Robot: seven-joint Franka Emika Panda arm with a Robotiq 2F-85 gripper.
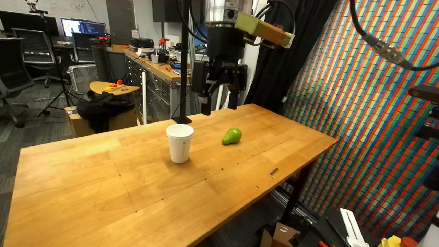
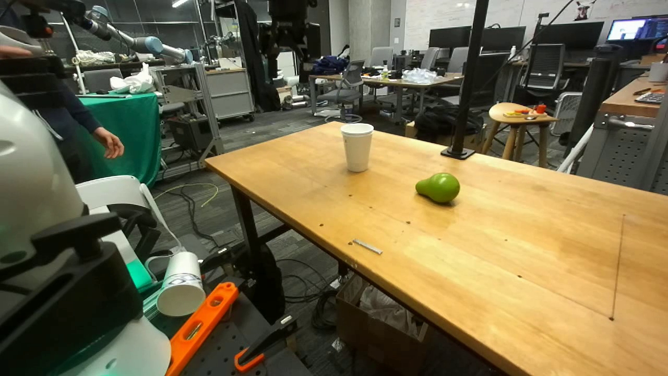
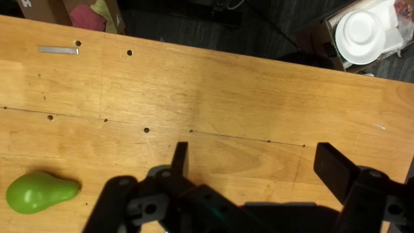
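Observation:
My gripper (image 1: 219, 107) hangs above the far side of the table, its two fingers wide apart with nothing between them. In the wrist view the open gripper has only bare wood below its fingertips. A green pear (image 1: 232, 136) lies on its side on the tabletop, clear of the gripper; the wrist view shows this pear (image 3: 35, 193) at the lower left. Upright on the table stands a white paper cup (image 1: 179, 144), apart from the pear. The cup (image 2: 357, 147) also shows in the second exterior view, but I do not see it in the wrist view.
The wooden table (image 1: 123, 185) is mostly bare. A small metal strip (image 1: 273, 171) lies near one edge. A black post (image 2: 464, 81) rises from the table's border, close to the arm. Beyond the edge, a box of white plates (image 3: 361, 37) sits lower down.

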